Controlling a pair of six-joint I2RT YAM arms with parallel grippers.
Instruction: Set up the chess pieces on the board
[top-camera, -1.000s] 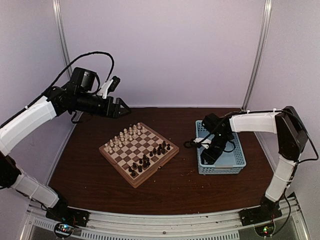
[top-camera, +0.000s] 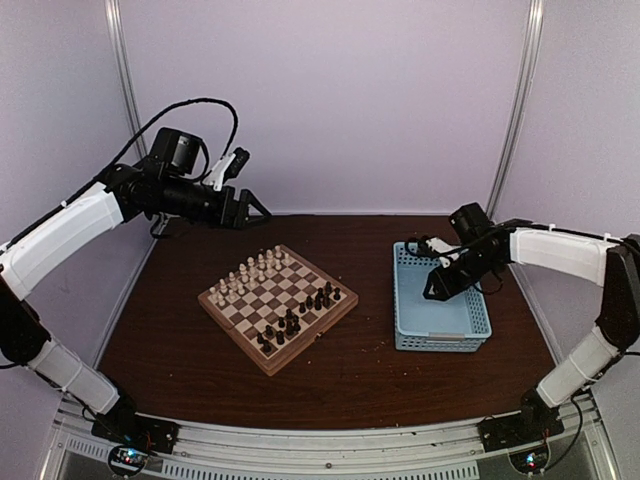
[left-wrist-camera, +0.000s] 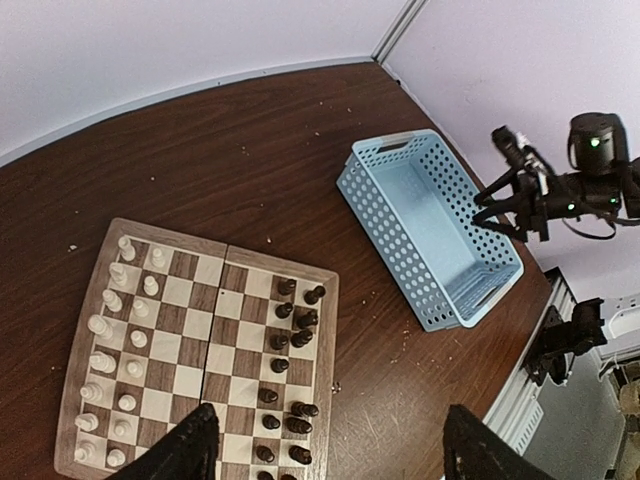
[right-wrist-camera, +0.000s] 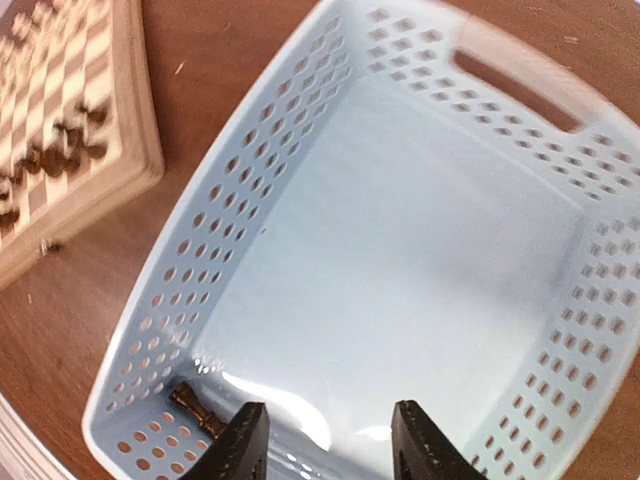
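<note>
The wooden chessboard (top-camera: 277, 305) lies on the table, pale pieces (left-wrist-camera: 104, 331) along one side and dark pieces (left-wrist-camera: 280, 365) along the opposite side, with some gaps in the dark rows. One dark chess piece (right-wrist-camera: 197, 409) lies on its side in the corner of the blue basket (right-wrist-camera: 250, 140). Over that basket, my right gripper has its fingers apart with nothing between them; the piece is just left of its left finger. My left gripper hangs open and empty above the far left of the table.
The basket's perforated walls (left-wrist-camera: 385, 225) stand up around the right arm's workspace. Bare tabletop (top-camera: 370, 390) separates the board from the basket and runs along the front.
My right gripper has moved right and back over the basket, away from its left wall. The left arm has shifted slightly right. Board pieces look unmoved.
</note>
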